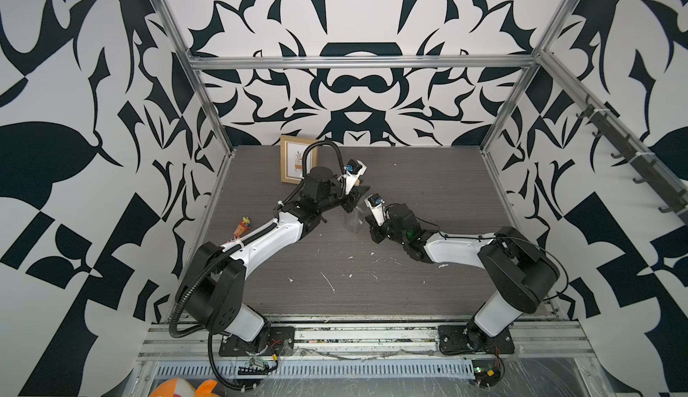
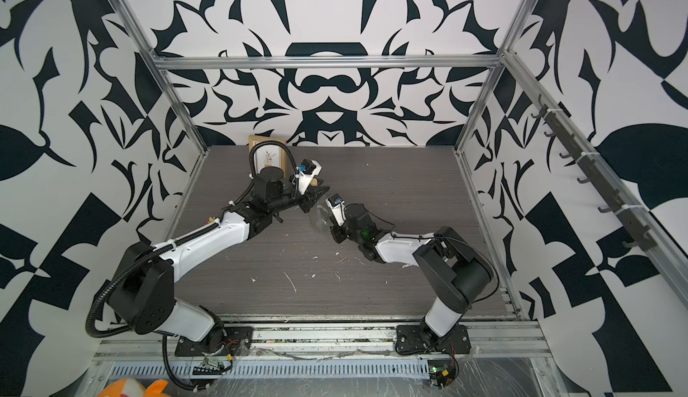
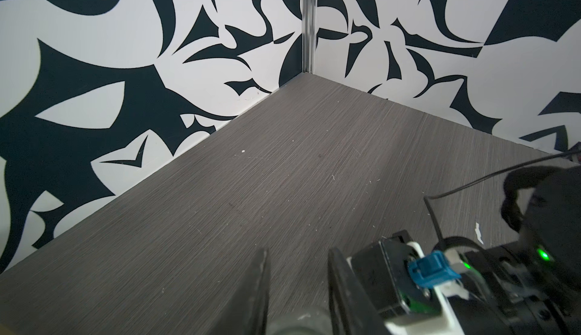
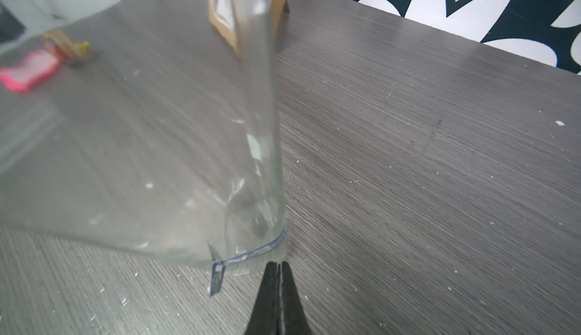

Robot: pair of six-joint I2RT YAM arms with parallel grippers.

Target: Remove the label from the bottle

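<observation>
A clear bottle point(image 4: 145, 183) fills the left of the right wrist view, very close, with a thin blue band and a short tab low on it. Seen from above, it hangs faint between the two grippers. My left gripper is shut on the bottle's top, which shows blurred between its fingers. My right gripper is shut, with nothing seen between its fingertips, just below the bottle's banded lower edge; whether it touches cannot be told.
A wooden picture frame point(image 1: 294, 159) stands at the back left. Small toys point(image 1: 240, 229) lie at the left. The back right of the table point(image 1: 430, 182) is clear; white scraps lie scattered at the front.
</observation>
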